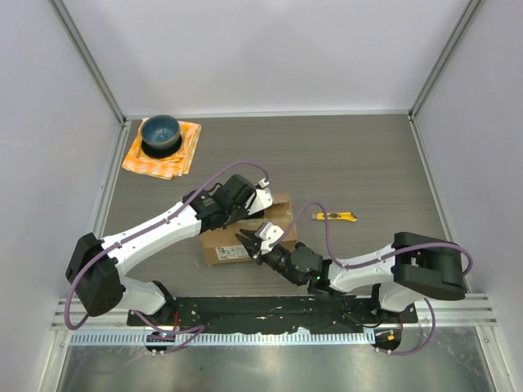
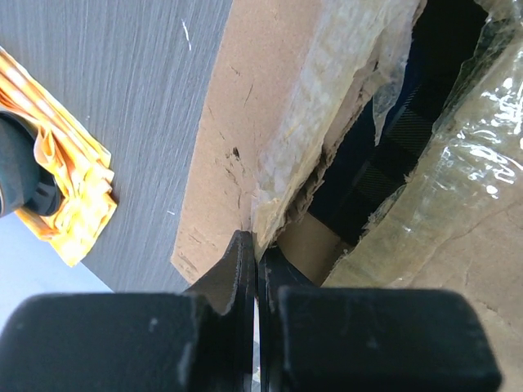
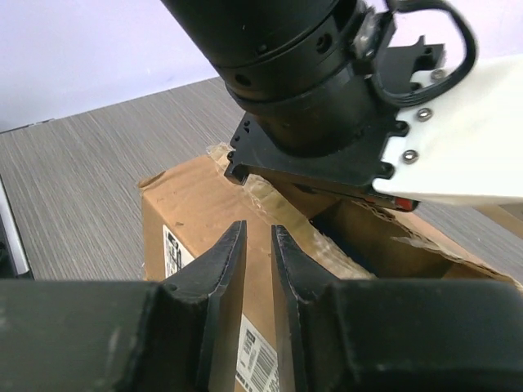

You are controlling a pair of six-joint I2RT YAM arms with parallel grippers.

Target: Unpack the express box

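The cardboard express box (image 1: 233,253) sits on the table, a white label on its front side. Its taped top is cut open along a slit, and dark plaid fabric (image 2: 404,135) shows inside. Over the top, my left gripper is shut, its tips right against the torn edge of a taped flap (image 2: 286,163); whether that edge is pinched I cannot tell. My right gripper is part open at the box's front, nothing seen between its fingers but the box side behind. The left arm hides part of the opening in the top view.
A yellow utility knife (image 1: 335,216) lies right of the box. At the back left, a blue bowl (image 1: 161,131) stands on an orange checked cloth (image 1: 188,151). The table's back right is clear.
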